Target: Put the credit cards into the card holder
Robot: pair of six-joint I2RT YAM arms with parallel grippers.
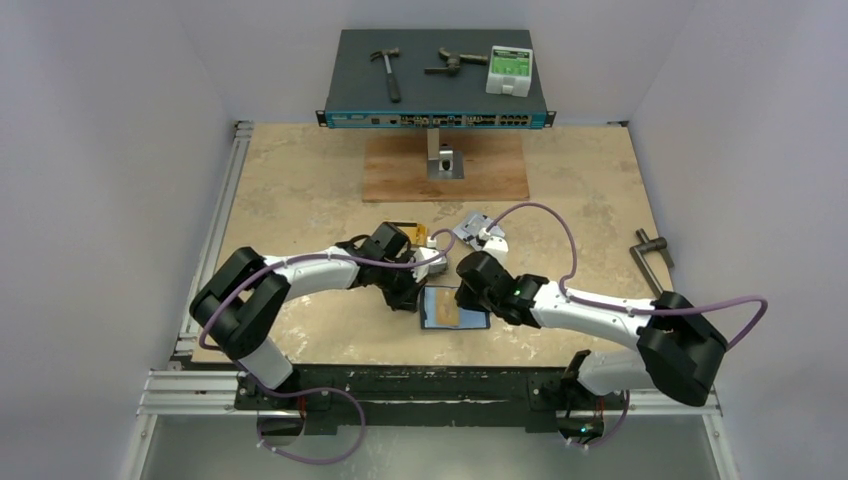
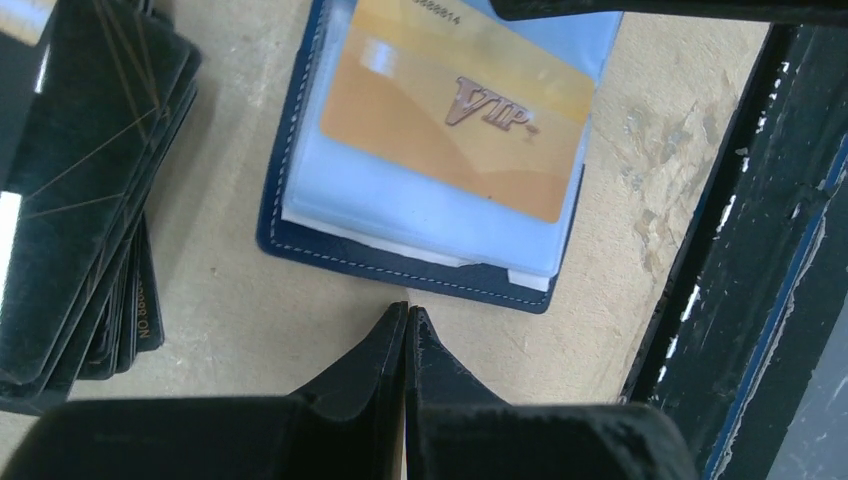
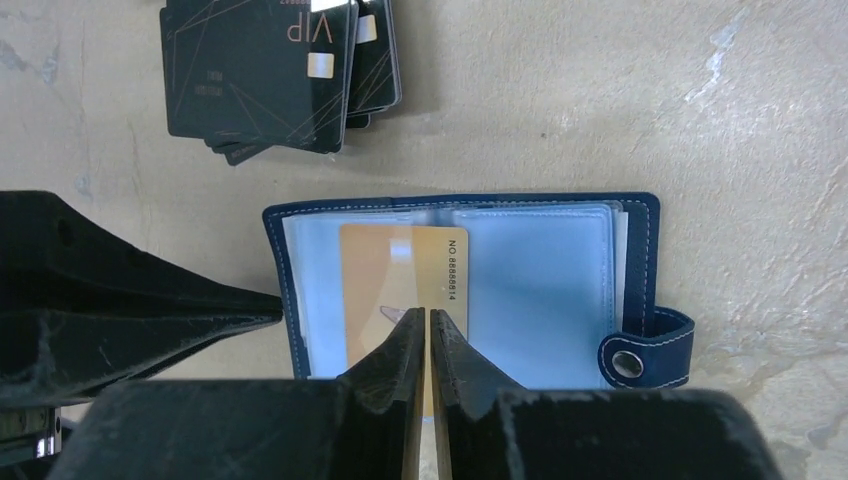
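The navy card holder (image 1: 475,322) lies spread out with pale blue sleeves showing. A gold VIP card (image 2: 455,105) lies at its left half, seemingly under the clear sleeve. My right gripper is over this card, its fingers nearly together; I see only a thin slit with gold showing through and make out nothing held. My left gripper is shut with nothing visible between its tips, close beside the holder's left edge. Stacked black cards (image 3: 262,70) rest on the table behind the holder, partly hidden by the arms in the top view.
A silvery flat item (image 1: 478,228) and a yellow item (image 1: 415,232) lie farther back. A metal stand (image 1: 445,165) is on the wooden board (image 1: 395,175). A dark metal tool (image 1: 652,255) lies at the far right. Open table stretches on both sides.
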